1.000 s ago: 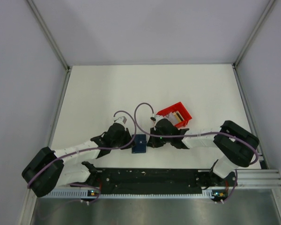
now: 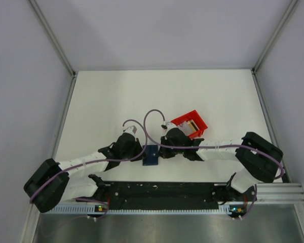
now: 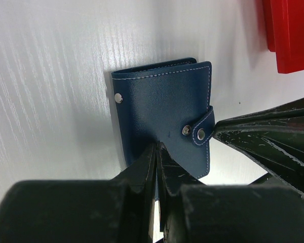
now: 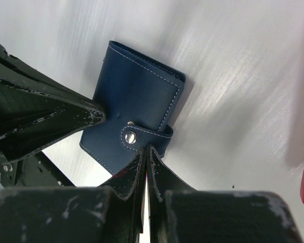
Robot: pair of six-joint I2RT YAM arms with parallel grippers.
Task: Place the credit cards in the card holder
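The dark navy card holder (image 2: 150, 156) lies on the white table between both grippers, its snap strap (image 3: 202, 129) unfastened. My left gripper (image 2: 141, 155) is at its left side; in the left wrist view its fingertips sit close together over the holder, and I cannot tell how far apart. My right gripper is shut at the strap's edge, nothing visible between its fingers. The cards (image 2: 191, 126), small and only partly visible, sit in a red container (image 2: 199, 119) behind the right gripper.
The red container's wall (image 3: 294, 45) stands close beside the holder at back right. The rear of the table (image 2: 162, 86) is clear.
My right gripper and arm have shifted slightly over the last second. The left arm and the holder show no visible change.
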